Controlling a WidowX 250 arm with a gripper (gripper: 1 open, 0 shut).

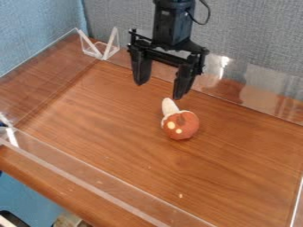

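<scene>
My black gripper point(161, 82) hangs over the back half of the wooden surface, fingers spread open, nothing between them. Below it and a little to the right, a round orange-red plush toy point(182, 126) with pale spots and a white upper part lies on the surface, apart from the fingers.
Clear low walls edge the wooden surface point(106, 151). A clear plastic bracket point(97, 46) sits at the back left corner. The middle and right of the surface are otherwise clear. Objects at the lower left edge are only partly visible.
</scene>
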